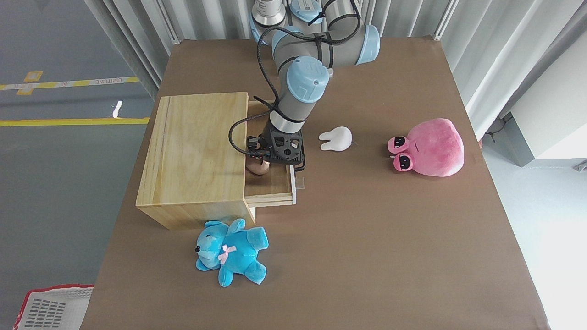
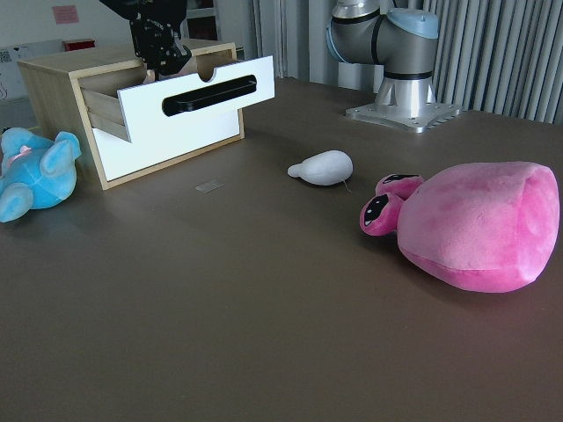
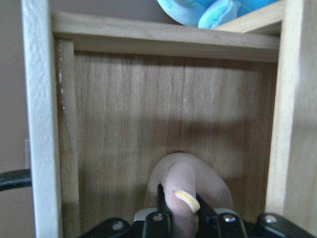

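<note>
The wooden cabinet [image 1: 192, 148] has its drawer [image 1: 268, 192] pulled out. My gripper [image 1: 269, 156] is low over that drawer, shut on a pale pink-beige soft toy [image 3: 193, 183] with a small yellow-white stripe, held in the drawer at its near part in the wrist view. In the left view the gripper [image 2: 163, 66] is behind the white drawer front [image 2: 198, 101], which hides most of the toy.
A blue bear [image 1: 234, 253] lies in front of the cabinet. A white plush [image 1: 335, 139] and a pink plush [image 1: 429, 147] lie to the right. The table's front right is clear.
</note>
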